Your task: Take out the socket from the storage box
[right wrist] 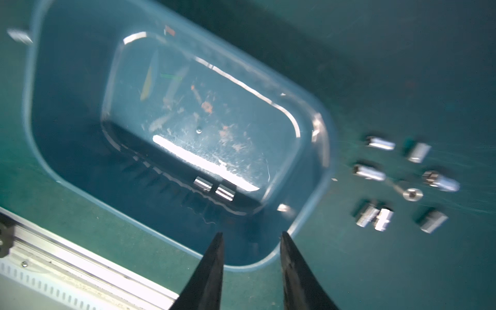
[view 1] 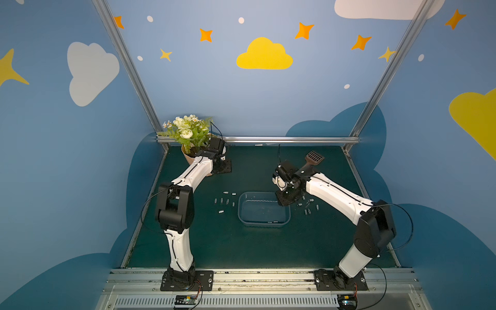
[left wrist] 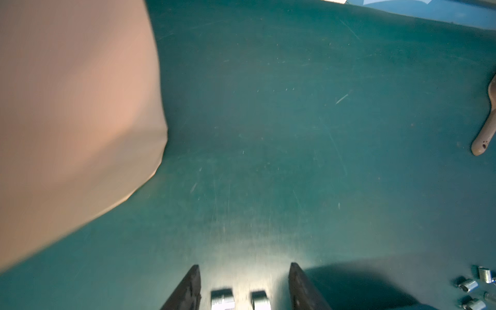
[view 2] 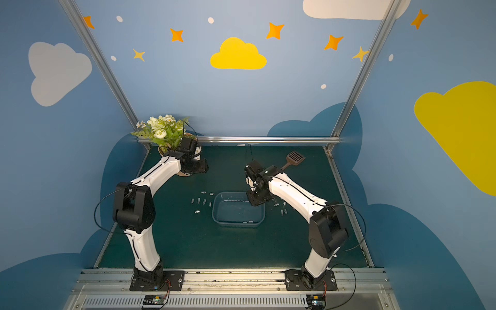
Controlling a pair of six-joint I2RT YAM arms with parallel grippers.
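Observation:
A blue translucent plastic box [view 1: 253, 211] sits mid-table. Two small metal sockets [right wrist: 224, 192] lie inside along its near side, seen in the right wrist view. My right gripper is over the box's right end, its fingers part open with nothing seen between the tips. My left gripper hangs open at the back left beside the flower pot [left wrist: 72, 118], above the table; two metal pieces lie on the table below, showing between its fingers.
Loose sockets lie either side of the box, several on the right [right wrist: 432, 221] and several on the left [view 2: 199, 201]. A brown slotted spatula [view 2: 294, 159] lies at the back right. The back middle of the table is clear.

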